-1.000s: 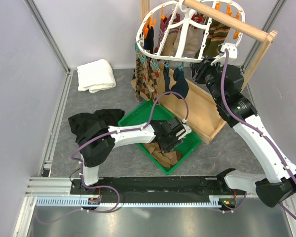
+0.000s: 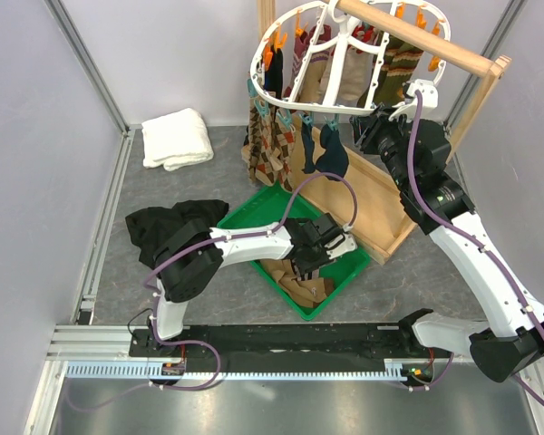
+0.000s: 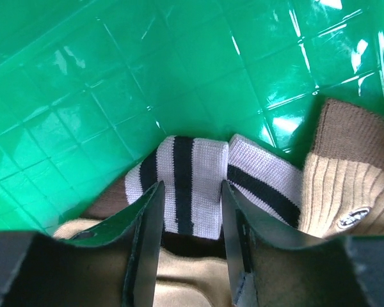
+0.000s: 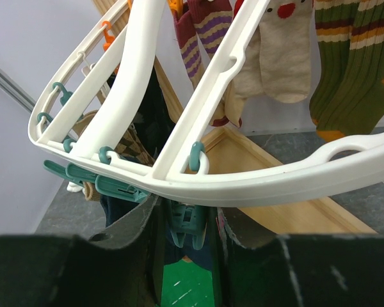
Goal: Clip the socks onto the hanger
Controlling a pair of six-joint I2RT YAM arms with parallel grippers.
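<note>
Brown and tan socks (image 2: 295, 283) lie in the green bin (image 2: 325, 304). In the left wrist view, a folded grey-white cuff with black stripes (image 3: 193, 167) reaches between the fingertips of my left gripper, which is part open; whether the pads touch it I cannot tell. At the rim of the white round hanger (image 4: 243, 188), my right gripper is shut on a teal clip (image 4: 187, 216). No sock shows in that clip. Dark blue socks (image 2: 333, 152) and patterned brown socks (image 2: 269, 145) hang from neighbouring teal clips.
Other socks (image 2: 399, 68) hang on orange clips around the hanger's far side. A wooden stand (image 2: 367, 204) rises behind the bin. Black cloth (image 2: 168, 225) and a folded white towel (image 2: 177, 139) lie to the left. Bare green floor (image 3: 179, 70) shows beside the socks.
My left gripper has shifted slightly right and towards the front over the bin, its purple cable swaying along. The right arm holds still at the hanger rim.
</note>
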